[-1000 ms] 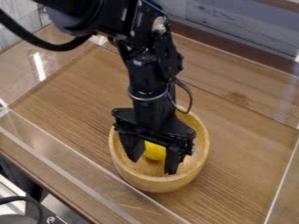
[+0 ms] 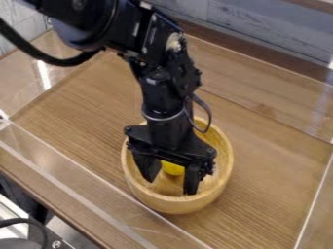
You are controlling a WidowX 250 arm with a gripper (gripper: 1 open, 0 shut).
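My black gripper (image 2: 170, 173) is lowered into a light wooden-coloured bowl (image 2: 178, 201) at the middle of the view, its fingers open on either side of a small yellow object (image 2: 172, 167). The yellow object sits inside the bowl, partly hidden behind the gripper; whether the fingers touch it is unclear.
The wooden tabletop (image 2: 263, 126) is clear to the right and at the back left. Its near left edge runs diagonally beside the bowl, with cables below it at lower left. A pale wall stands at the back.
The gripper and arm have shifted slightly over the last second. The bowl looks nearly unmoved.
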